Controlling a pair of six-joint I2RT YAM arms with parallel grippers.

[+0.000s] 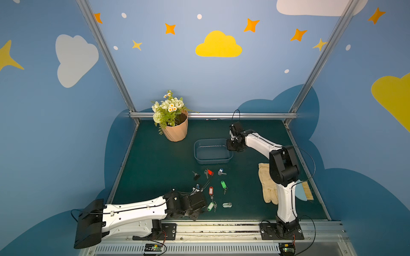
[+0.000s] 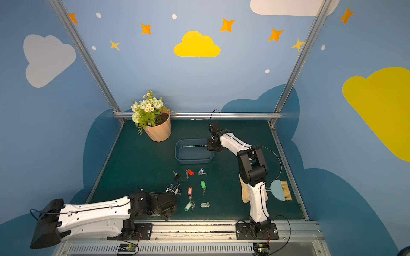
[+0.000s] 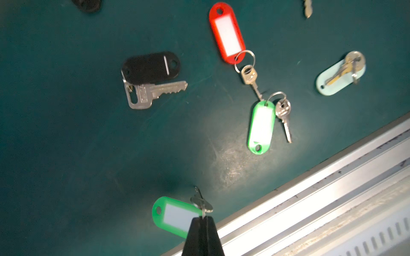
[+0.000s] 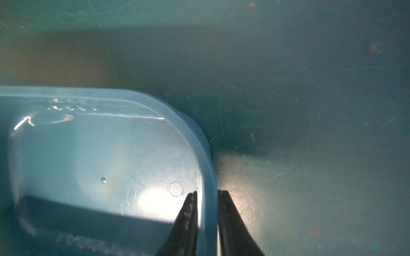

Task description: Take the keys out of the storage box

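Observation:
The blue storage box (image 1: 209, 151) stands mid-table; in the right wrist view its inside shows no keys. My right gripper straddles its right rim (image 4: 208, 170), part open, one finger inside, one outside. My left gripper is low at the front, shut, over a green-tagged key (image 3: 175, 215); whether anything thin is between its fingertips is unclear. Keys lie on the table in front of the box: red-tagged (image 3: 224, 29), black-tagged (image 3: 149, 68), green-tagged (image 3: 261, 123), pale-tagged (image 3: 331, 87), and several more.
A flowerpot (image 1: 175, 130) stands back left. A glove (image 1: 267, 181) and a dustpan with brush (image 2: 281, 189) lie at right, partly behind my right arm. The aluminium rail (image 3: 341, 170) edges the front. The table left of the keys is clear.

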